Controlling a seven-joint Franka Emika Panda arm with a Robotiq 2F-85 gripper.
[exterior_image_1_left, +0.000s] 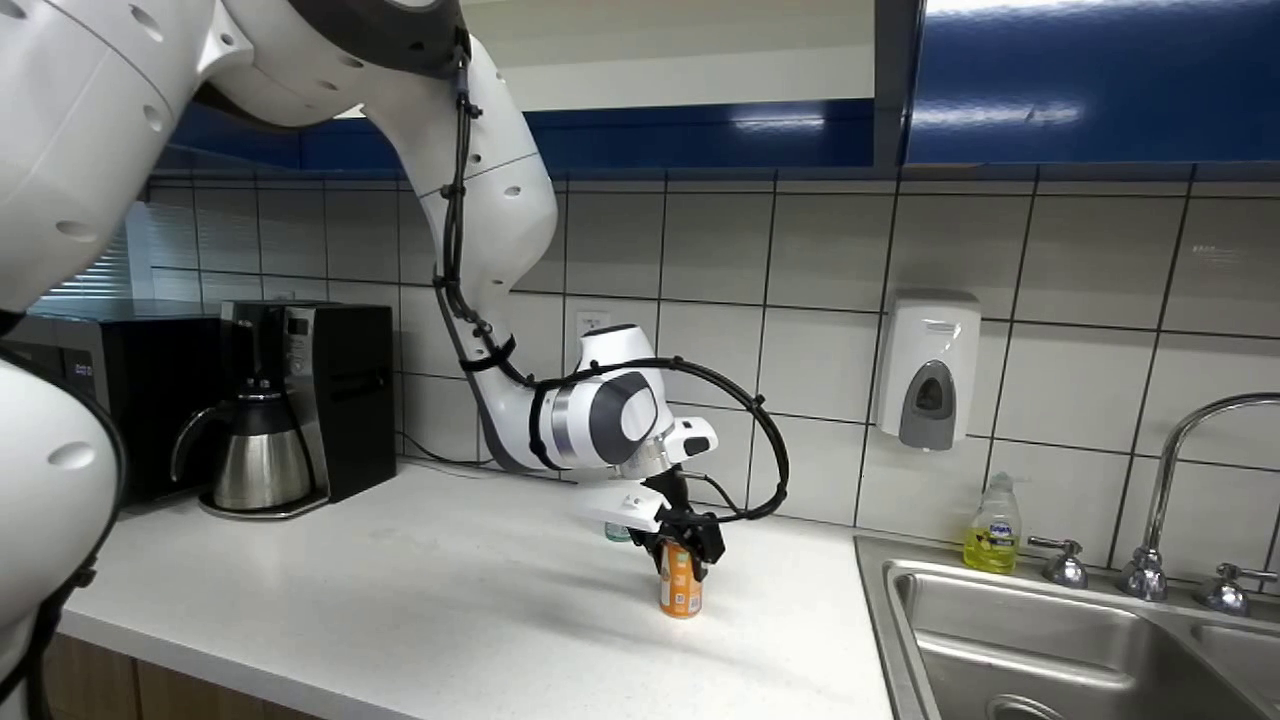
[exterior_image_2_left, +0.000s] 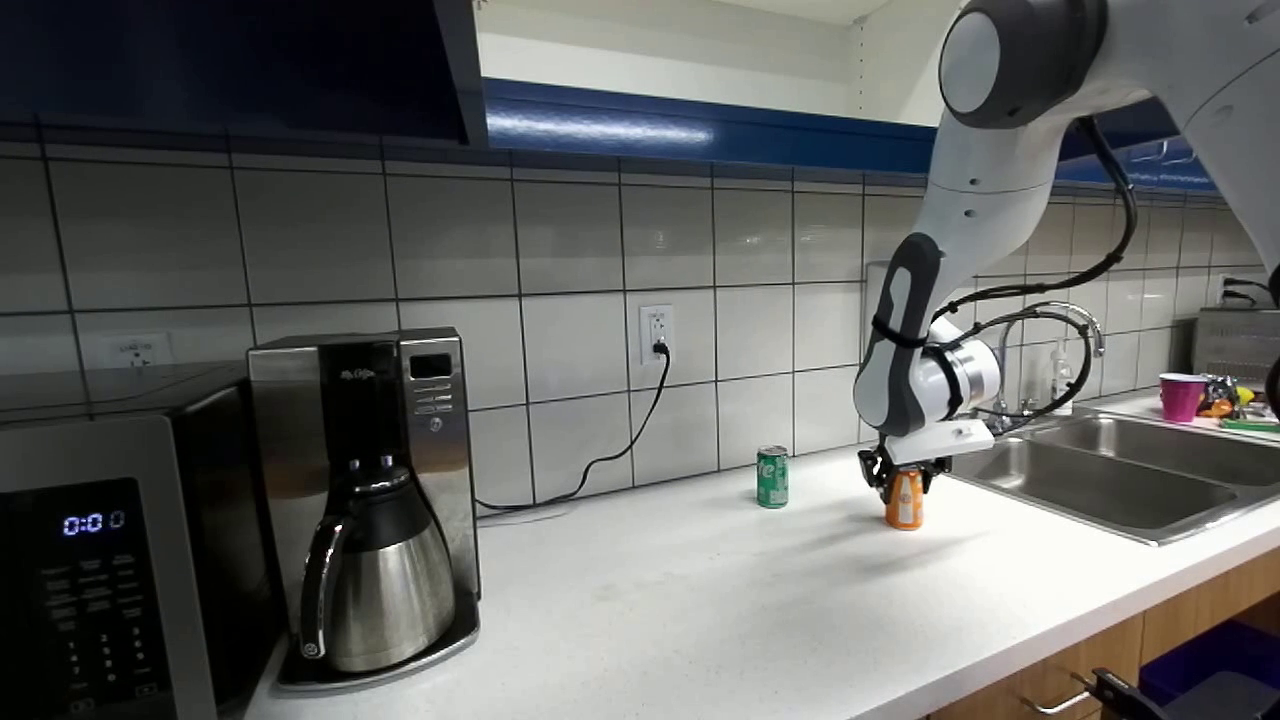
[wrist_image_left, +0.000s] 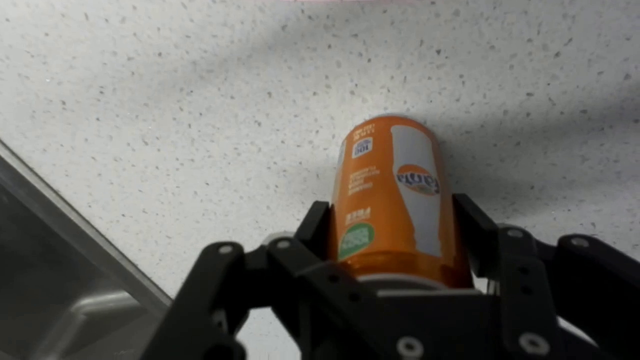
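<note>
An orange Fanta can is clasped between the black fingers of my gripper, one on each side of its upper part. In exterior view 2 the orange can stands upright on the white counter, with my gripper reaching down over its top. Exterior view 1 has the same can upright under the gripper. A green can stands to the left of it near the wall; exterior view 1 has only a sliver of it behind the gripper.
A steel sink with a faucet lies right of the orange can. Dish soap sits on its back rim. A coffee maker and microwave occupy the left. Clear counter spreads between, beneath an open upper cabinet.
</note>
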